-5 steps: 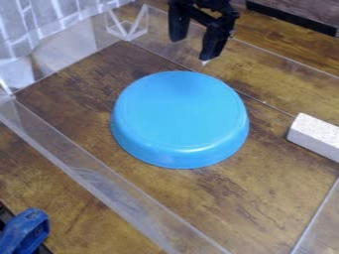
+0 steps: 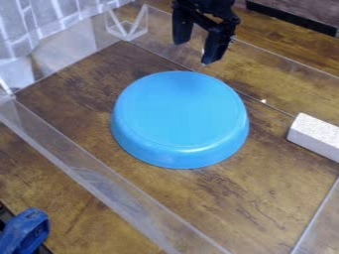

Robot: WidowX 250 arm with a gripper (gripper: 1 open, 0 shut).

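Observation:
A black gripper (image 2: 201, 38) hangs at the top centre of the view, above and behind a large blue round object (image 2: 180, 117) like an upturned bowl or lid, which lies on the wooden surface. The gripper's fingers point down, apart from each other, with nothing visible between them.
A white block (image 2: 315, 135) lies at the right. Clear plastic walls edge the wooden area (image 2: 93, 198), with a white cloth at the top left and a blue object (image 2: 24, 232) at the lower left. The wood around the round object is bare.
The gripper has shifted slightly over the last second, its fingers changing angle a little. The blue round object and the white block have not moved.

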